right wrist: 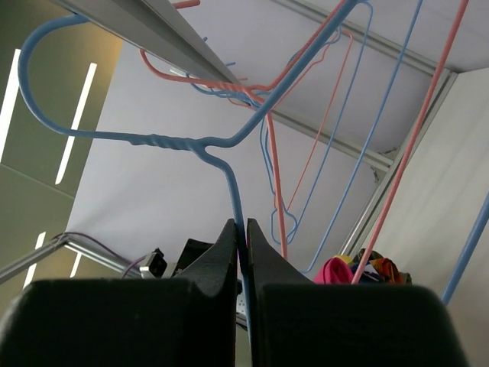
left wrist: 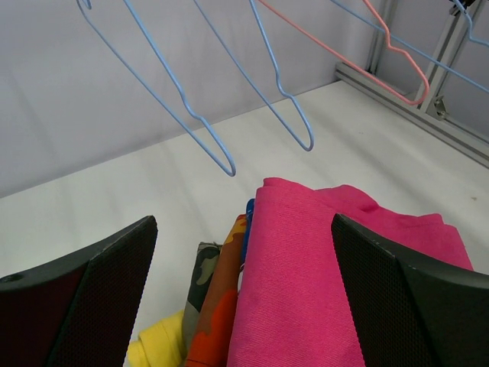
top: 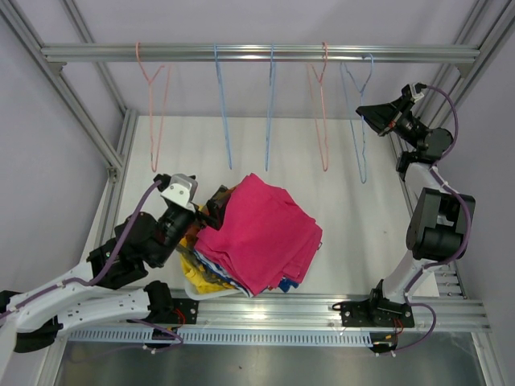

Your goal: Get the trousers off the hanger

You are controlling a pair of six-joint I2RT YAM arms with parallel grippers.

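Empty wire hangers hang from the rail [top: 177, 53]; no trousers show on them. My right gripper [top: 364, 112] is at the rightmost blue hanger [top: 364, 161]; in the right wrist view it is shut, with that hanger's wire [right wrist: 233, 183] at its tips, whether pinched or only behind is hard to tell. A pile of folded cloth, pink [top: 261, 229] on top with yellow, camouflage and other fabrics beneath, lies below. My left gripper stands open above the pile's left side, nothing held.
The white board [top: 362, 225] is clear right of the pile. Other pink [top: 150, 121] and blue hangers hang along the rail; metal frame posts edge both sides.
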